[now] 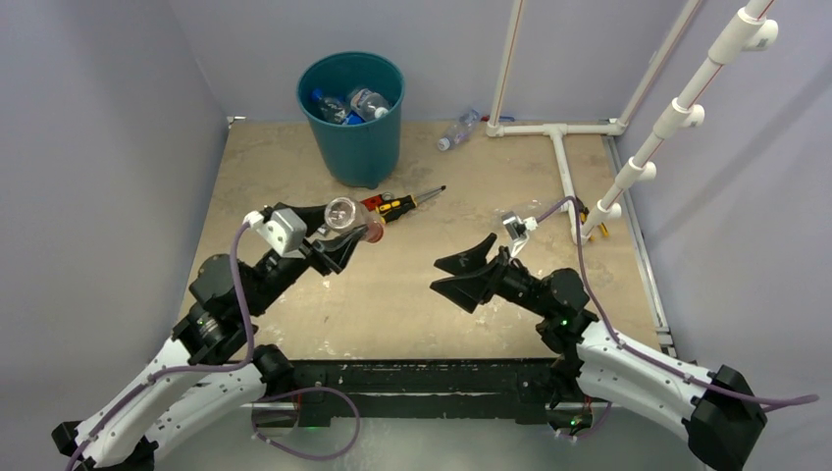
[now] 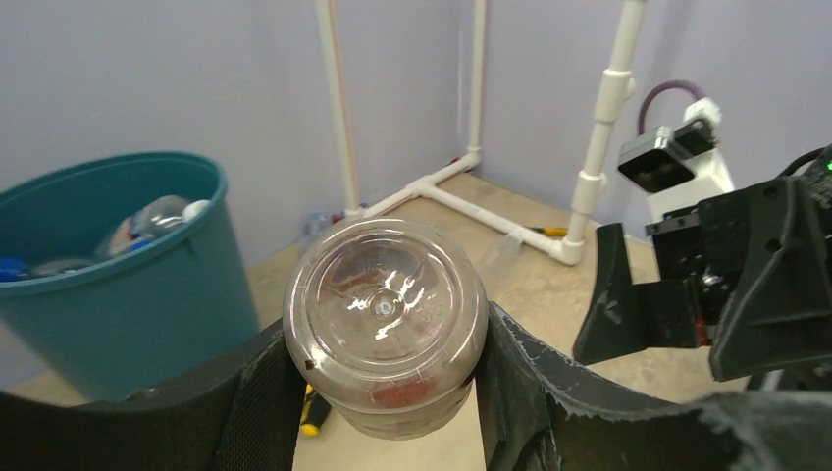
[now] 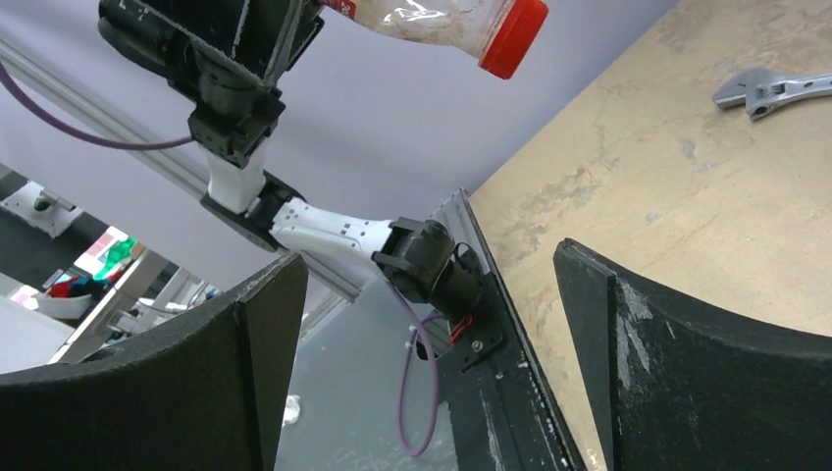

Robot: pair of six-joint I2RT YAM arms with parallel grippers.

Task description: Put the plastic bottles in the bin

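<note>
My left gripper [image 1: 336, 237] is shut on a clear plastic bottle [image 1: 349, 216], held above the table [image 1: 343, 314] in front of the bin; in the left wrist view the bottle [image 2: 385, 324] fills the middle. Its red cap [image 3: 512, 37] shows in the right wrist view. My right gripper [image 1: 448, 278] stands open and empty at centre right. The teal bin [image 1: 353, 152] at the back holds several bottles. A bottle [image 1: 456, 132] lies right of the bin, and a faint clear bottle [image 1: 525, 211] lies beside the white pipes.
Screwdrivers [image 1: 402, 204] and a wrench [image 3: 770, 88] lie on the table. A white pipe frame [image 1: 562, 172] stands along the back right, with more yellow-handled tools behind it. The front middle of the table is clear.
</note>
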